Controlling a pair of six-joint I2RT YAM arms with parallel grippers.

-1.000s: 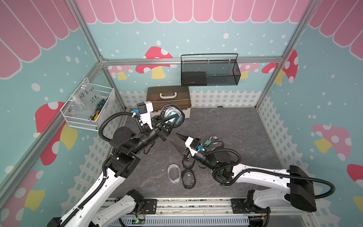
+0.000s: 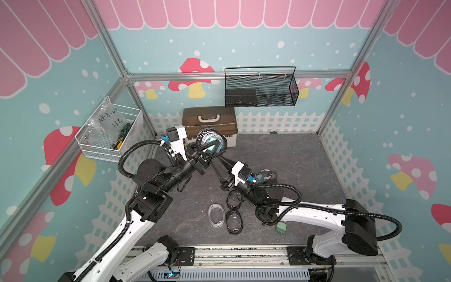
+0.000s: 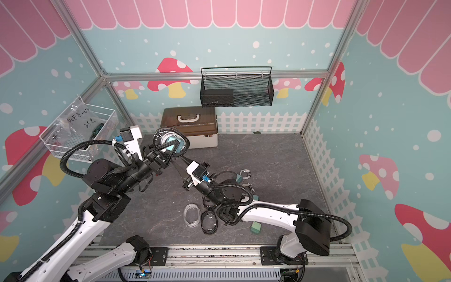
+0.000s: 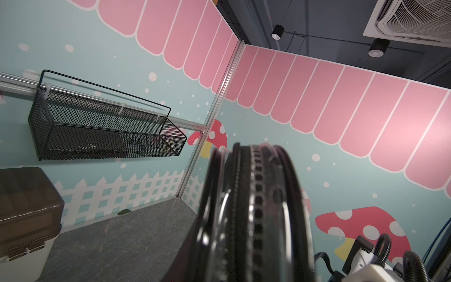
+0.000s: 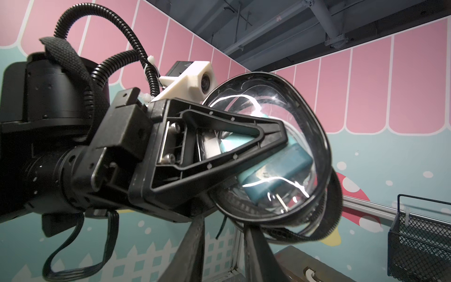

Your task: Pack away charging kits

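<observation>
Raised in front of the brown-lidded box is a round clear zip pouch (image 2: 211, 142) with a black rim. Inside it are a teal charger (image 5: 277, 171) and a coiled white cable. My left gripper is shut on the pouch, one finger lying across its clear face. In the left wrist view the pouch's black zip edge (image 4: 256, 211) hides the fingers. Just below the pouch, my right gripper is partly open, a finger on either side of a dangling black zip pull (image 5: 220, 228). Whether either finger touches the pouch, I cannot tell.
Several coiled cables (image 2: 216, 215) and green charger blocks (image 2: 281, 227) lie on the grey floor, partly under my right arm. The brown-lidded box (image 2: 188, 119) is shut at the back. A black mesh basket (image 2: 277, 89) and white wire basket (image 2: 101, 152) hang on the walls.
My right gripper has moved up to the pouch's lower edge, and its fingers have come closer together. The pouch and left gripper have shifted slightly left.
</observation>
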